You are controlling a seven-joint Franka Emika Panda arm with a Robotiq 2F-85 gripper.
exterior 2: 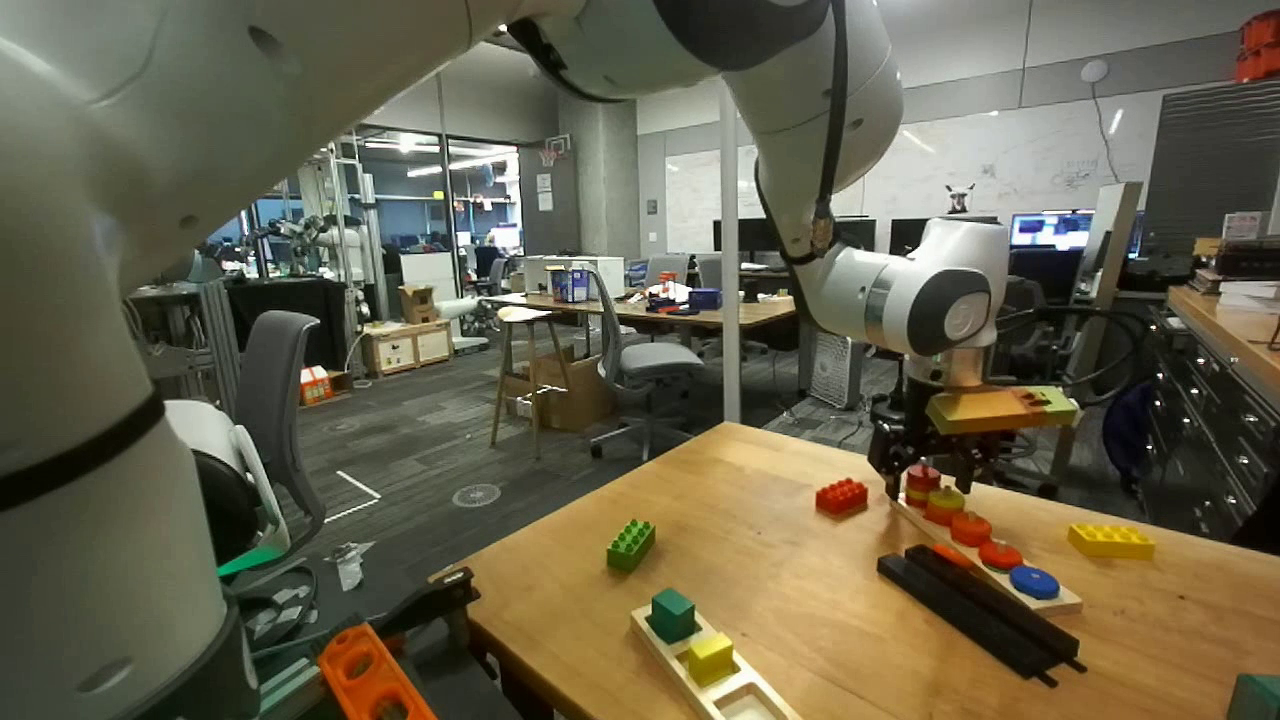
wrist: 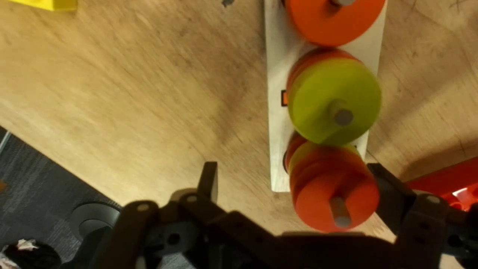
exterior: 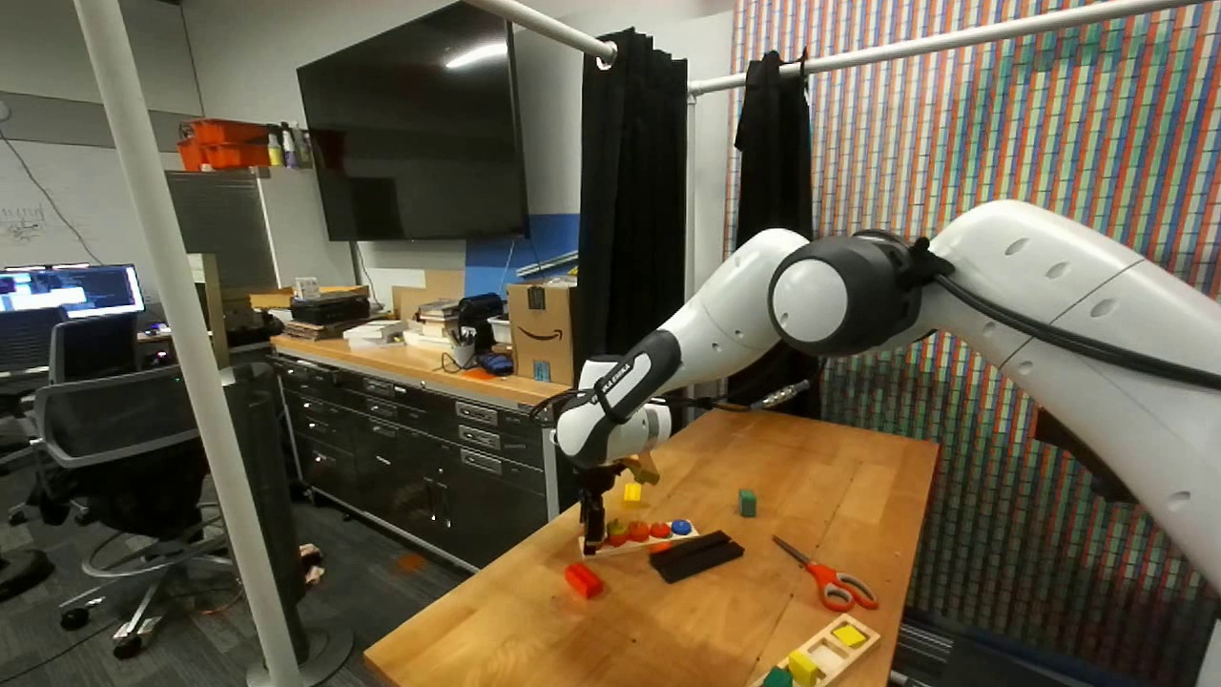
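Note:
My gripper is open in the wrist view, its two dark fingers [wrist: 208, 181] wide apart. Between them, close to the right finger, stands the end peg's tall stack of red, orange and yellow-green rings [wrist: 337, 201]. It sits on a pale wooden peg board [wrist: 278, 134]. Beside it, a yellow-green ring [wrist: 331, 98] tops the neighbouring peg, with orange below. Exterior view 2 shows the gripper [exterior 2: 930, 474] low over the board's far end, around the stack. Along the board are orange rings [exterior 2: 969, 528] and a blue ring [exterior 2: 1033, 582].
Near the board lie a red brick [exterior 2: 841, 497], a yellow brick [exterior 2: 1111, 540] and black bars [exterior 2: 978, 612]. Scissors [exterior: 841, 588], a green block [exterior: 747, 503] and a wooden shape tray [exterior: 860, 651] are farther off. The table edge is close to the gripper.

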